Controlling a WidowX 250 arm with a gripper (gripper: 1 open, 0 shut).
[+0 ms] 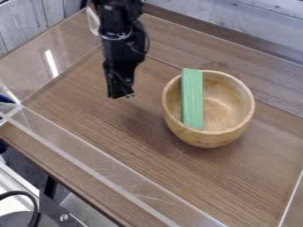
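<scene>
My black gripper (116,85) hangs over the wooden table left of the bowl, its fingers pointing down, shut with nothing visible between them. A tan bowl (229,113) sits at the right, with a long green block (193,97) lying in it against its left side, reaching over the back rim.
The wooden table (178,182) is otherwise clear in front and at the right. A clear plastic object (94,21) stands at the back, partly behind the arm. A black cable lies at the front left corner.
</scene>
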